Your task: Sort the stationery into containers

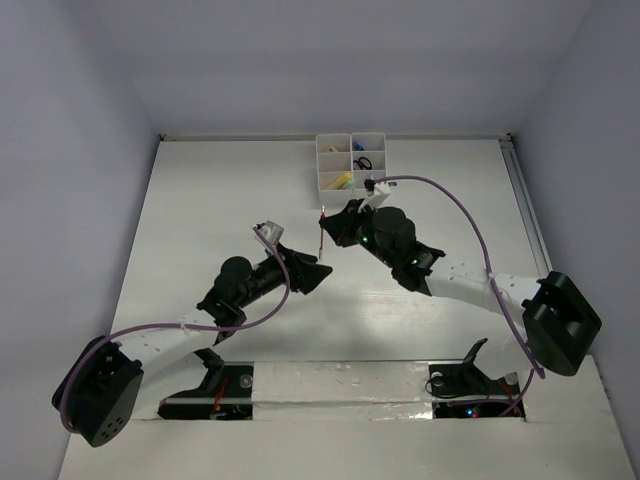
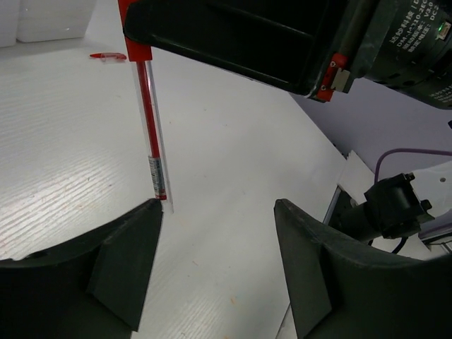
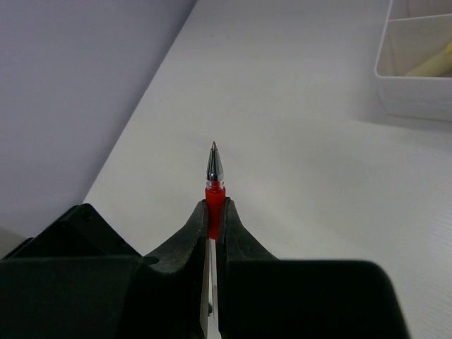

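Note:
A red pen (image 2: 150, 120) hangs upright, its top held by my right gripper, shut on it, tip pointing up. My left gripper is open just under and beside the pen's lower end, nothing between its fingers. In the top view the two grippers face each other near the table's middle. A divided white container (image 1: 334, 163) at the back holds yellow, blue and other small items and black scissors (image 1: 363, 163).
A small red item (image 2: 107, 55) lies on the white table (image 1: 220, 180) near the container. The table's left part is clear. Walls enclose the sides and back.

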